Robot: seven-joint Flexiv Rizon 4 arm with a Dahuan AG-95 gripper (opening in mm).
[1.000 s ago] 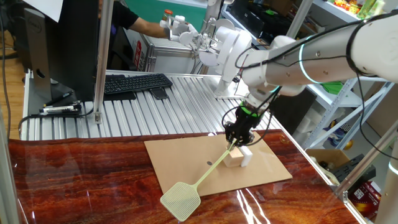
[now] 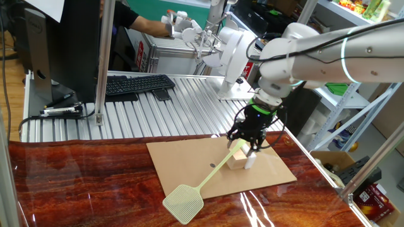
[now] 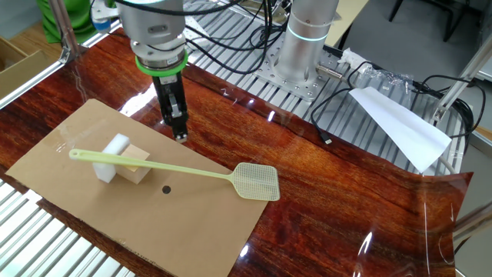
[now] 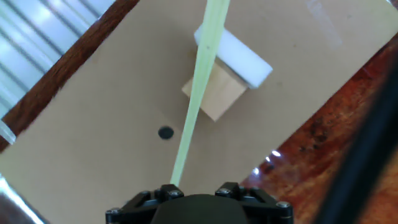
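Note:
A pale green fly swatter (image 3: 196, 170) has its handle across a wooden block (image 3: 137, 171) and a white block (image 3: 114, 158), which sit side by side on a brown cardboard sheet (image 3: 100, 219). Its mesh head (image 2: 184, 203) reaches past the sheet's edge, over the dark red table. My gripper (image 3: 181, 137) hangs above the sheet, apart from the handle in exterior view 2. Its fingers (image 4: 245, 198) stand spread along the bottom of the wrist view, open and with nothing held. There, the handle (image 4: 198, 87) runs from the top edge down towards the gripper, over the blocks.
A black round spot (image 3: 166, 189) marks the cardboard near the blocks. Behind the wood-patterned table lies a ribbed metal surface with a keyboard (image 2: 140, 85). A white folded sheet (image 3: 401, 128) lies near the arm's base. The table left of the swatter head in exterior view 1 is clear.
In exterior view 1, my gripper has shifted a little to the right, and the arm's pose has turned slightly. Swatter, blocks and cardboard have stayed in place.

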